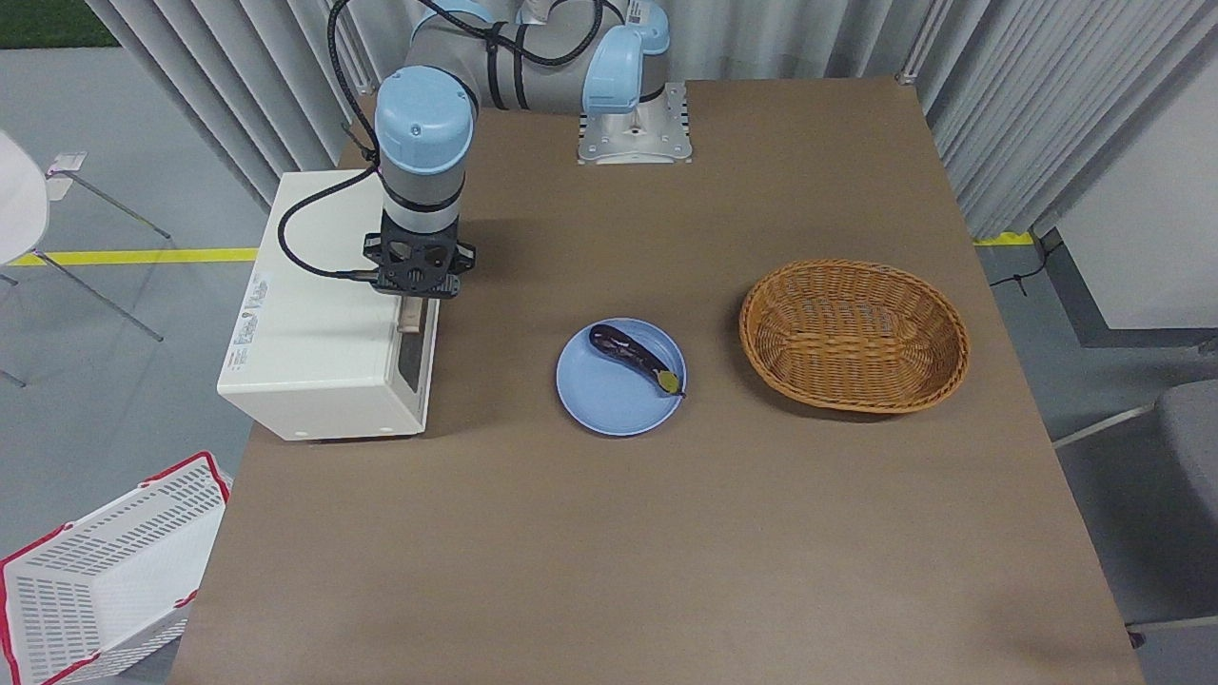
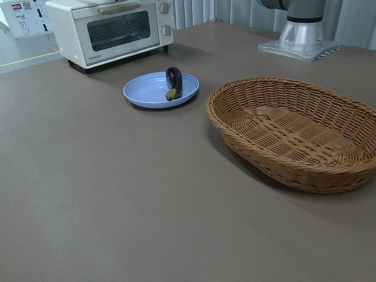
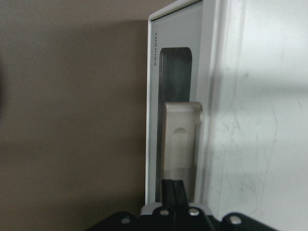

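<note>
A white Toshiba toaster oven [image 1: 303, 342] [image 2: 84, 17] stands on the table's left side, its door shut in the left view, with a pale handle [image 2: 118, 8]. My gripper, fingers together with nothing seen between them, is above the oven's door side, near the handle [image 3: 180, 134] in the wrist view; whether it touches cannot be told. A blue plate [image 1: 594, 388] [image 2: 140, 91] holds an eggplant [image 1: 631, 356] [image 2: 174, 79] right of the oven.
A wicker basket [image 1: 854, 335] [image 2: 294, 135] sits to the right of the plate. The front of the table [image 1: 651, 548] is clear. The arm's mounting plate [image 1: 634, 143] is at the back. A white crate [image 1: 103, 582] stands off the table, lower left.
</note>
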